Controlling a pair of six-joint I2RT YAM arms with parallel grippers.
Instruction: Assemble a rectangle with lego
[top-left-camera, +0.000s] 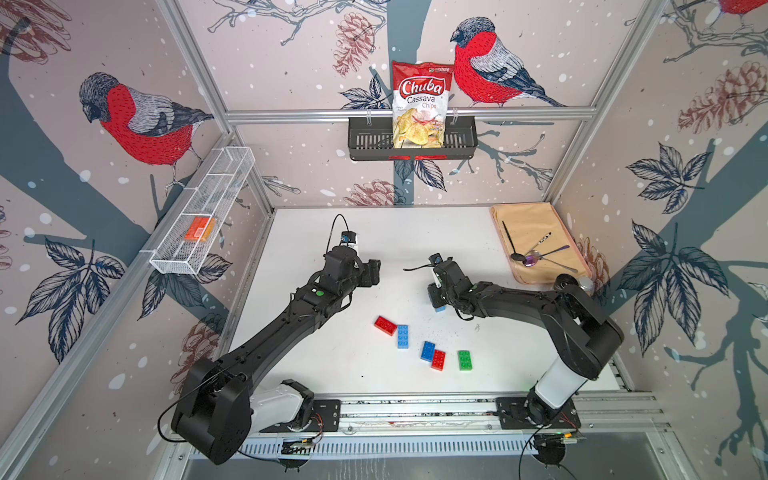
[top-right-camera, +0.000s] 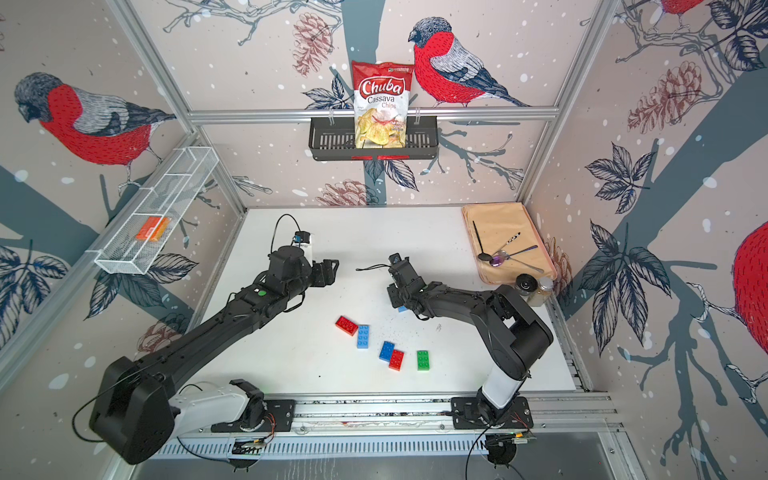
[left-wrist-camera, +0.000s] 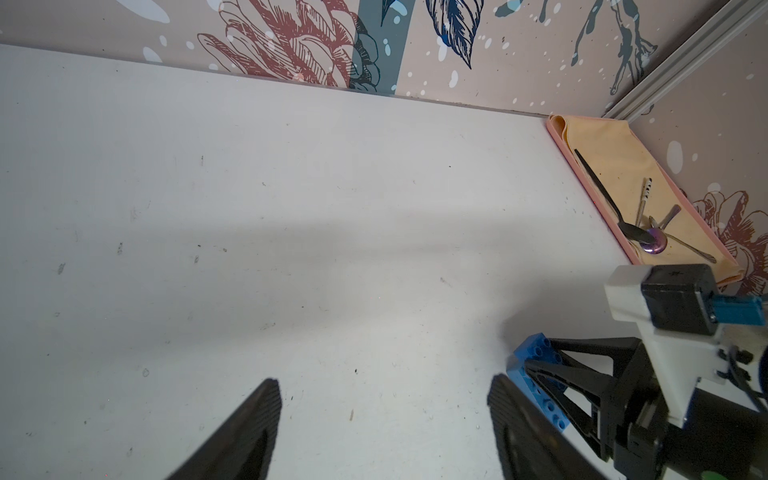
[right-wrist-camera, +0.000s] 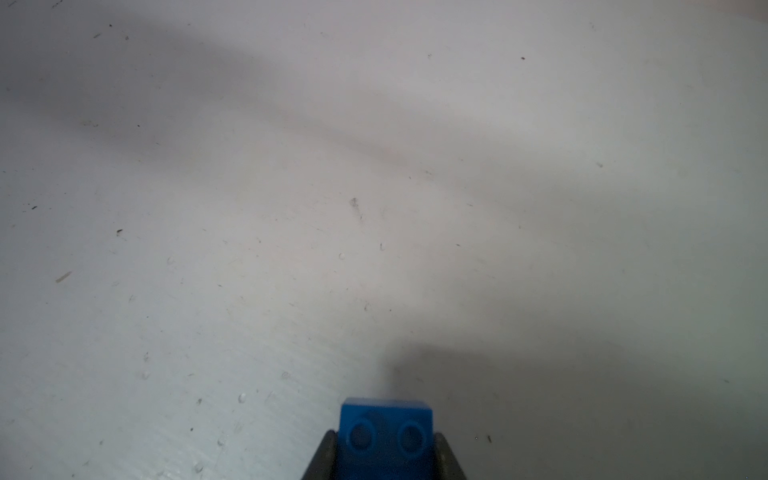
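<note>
My right gripper is shut on a blue brick, low over the middle of the white table (top-left-camera: 320, 224); in the left wrist view that brick (left-wrist-camera: 524, 372) shows beside the black fingers. Behind and left of it my left gripper stands open and empty, above bare table. Toward the front lie a red brick (top-left-camera: 385, 325) with a light blue brick (top-left-camera: 402, 336) to its right, then a darker blue brick (top-left-camera: 428, 350) against a second red brick (top-left-camera: 438, 360), and a green brick (top-left-camera: 465, 360).
A beige cloth tray (top-left-camera: 504, 216) with cutlery is at the back right, near dark jars (top-right-camera: 525, 283). A white wire shelf (top-left-camera: 172, 260) hangs on the left wall, and a dark rack (top-left-camera: 368, 140) with chips is on the back wall. The back of the table is otherwise clear.
</note>
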